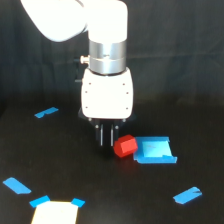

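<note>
A small red block [125,146] rests on the black table, just left of the light-blue square with a blue tape border [156,150]. Its right side meets or slightly overlaps the square's left edge in this view. My gripper [107,135] points down just left of the block, its dark fingers set near each other. The block appears outside the fingers, close to the right one; whether they touch is unclear. How far the fingers are parted is too dark to make out.
Blue tape strips lie on the table at back left [46,112], front left [17,186] and front right [187,195]. A pale yellow square [55,213] sits at the front edge. Most of the black surface is clear.
</note>
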